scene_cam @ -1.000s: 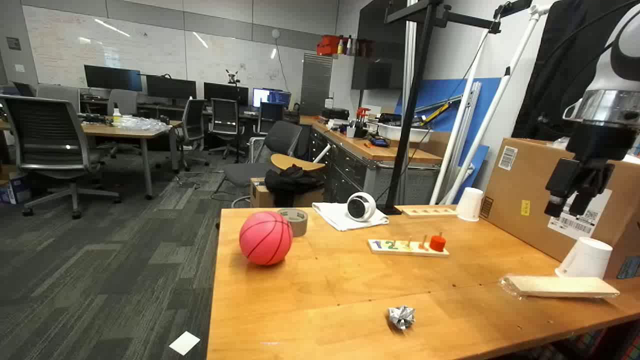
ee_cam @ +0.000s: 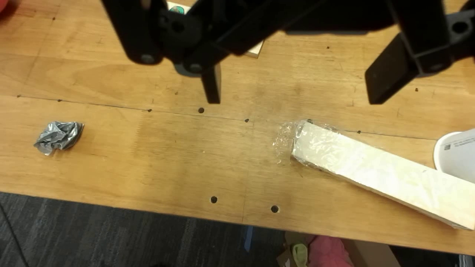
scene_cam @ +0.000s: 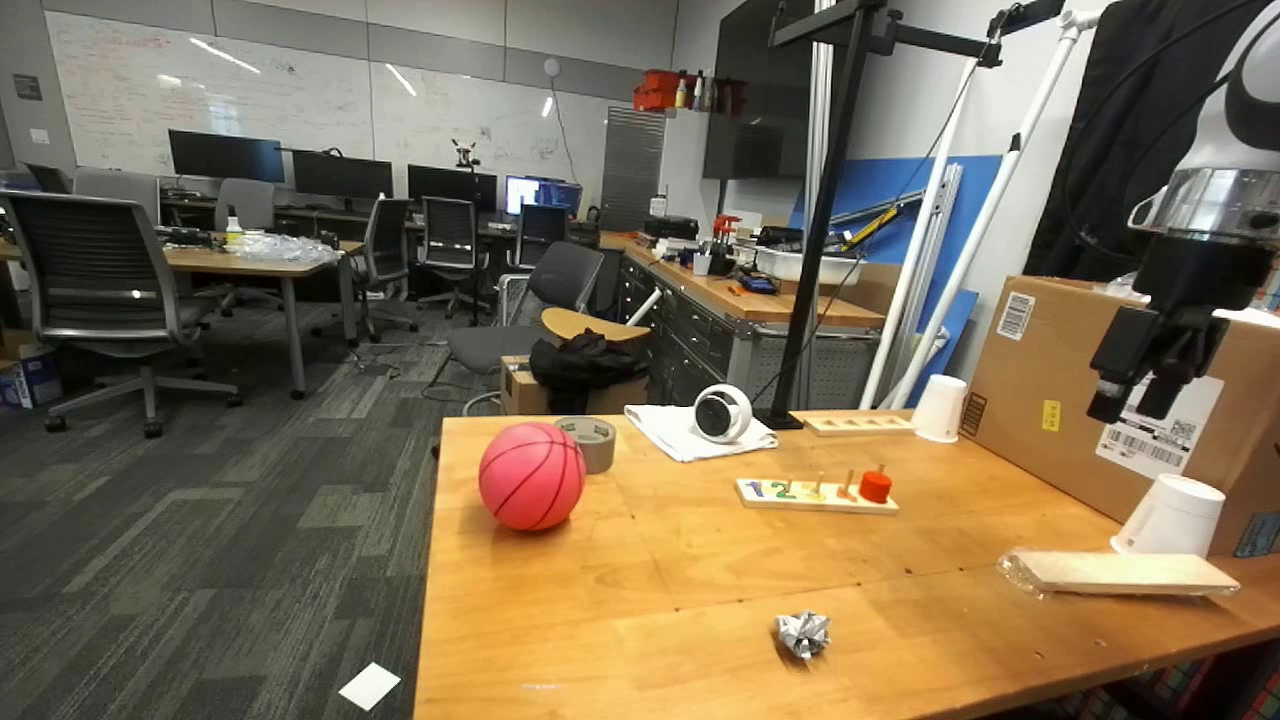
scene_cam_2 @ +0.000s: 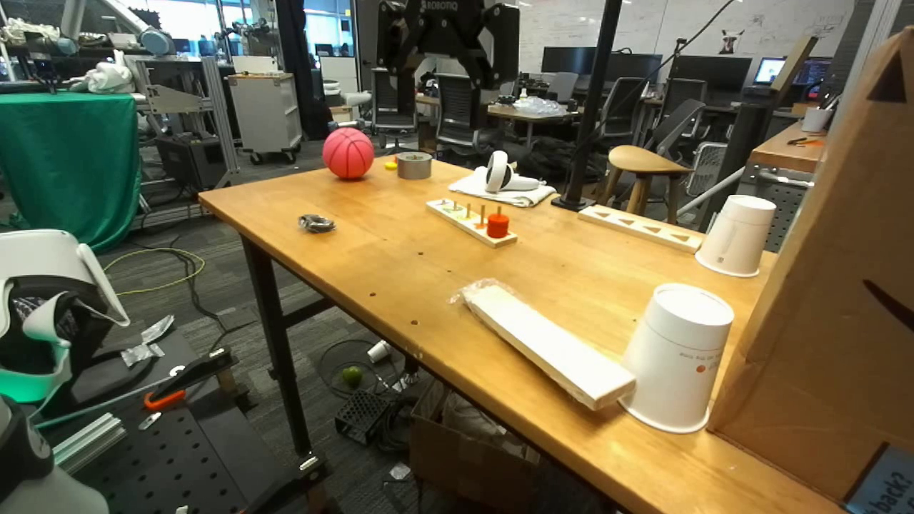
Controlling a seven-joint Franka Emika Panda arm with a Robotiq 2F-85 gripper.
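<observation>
My gripper hangs high above the table, open, with only bare tabletop visible between its fingers. Its dark shape also shows at the top of the second exterior view (scene_cam_2: 450,73) and at the right of the first (scene_cam: 1134,406). Below it lies a pale wooden bar (ee_cam: 378,171) in clear wrap, its far end beside a white cup (scene_cam_2: 677,355). A crumpled silver wad (ee_cam: 59,137) rests near the table's front edge. The counting board (scene_cam: 816,494) carries pegs and a red piece (scene_cam: 875,486); the gripper hides most of it in the wrist view.
A pink ball (scene_cam: 531,476) and tape roll (scene_cam: 588,443) stand at the table's far end. A VR controller (scene_cam_2: 505,175) sits on a white cloth. A slotted board (scene_cam_2: 638,227), a second cup (scene_cam_2: 738,235) and a large carton (scene_cam: 1068,384) line one side. The middle is clear.
In the first exterior view, the gripper has shifted and tilted slightly, its fingertips a little higher than before. The objects on the table have stayed put.
</observation>
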